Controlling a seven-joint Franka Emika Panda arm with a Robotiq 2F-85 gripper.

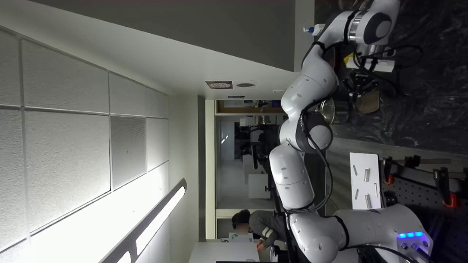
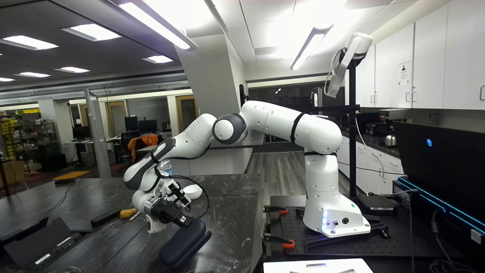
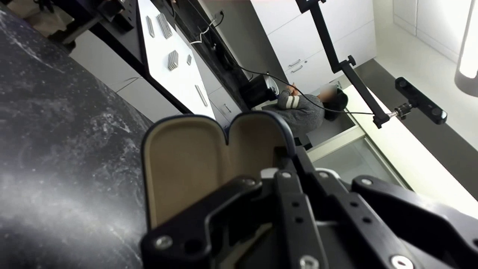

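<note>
A dark case with a tan lining (image 3: 183,166) hangs opened out, its two rounded halves joined at a crease. My gripper is shut on the edge of one half, at the right of the wrist view. Seen from outside, the case (image 2: 184,243) tilts below my gripper (image 2: 187,221) over the dark tabletop (image 2: 227,223); whether its lower end touches the surface I cannot tell. Exterior view 1 shows the tan inside of the case (image 1: 367,102) beside the gripper (image 1: 356,91). The fingertips' hold is partly hidden by the dark fingers.
Behind the gripper stands a white bowl (image 2: 193,191). A clear glass container (image 1: 328,110) is close to the arm. Farther left lie a yellow item (image 2: 127,213) and a black laptop-like device (image 2: 43,245). The tabletop right of the case is clear.
</note>
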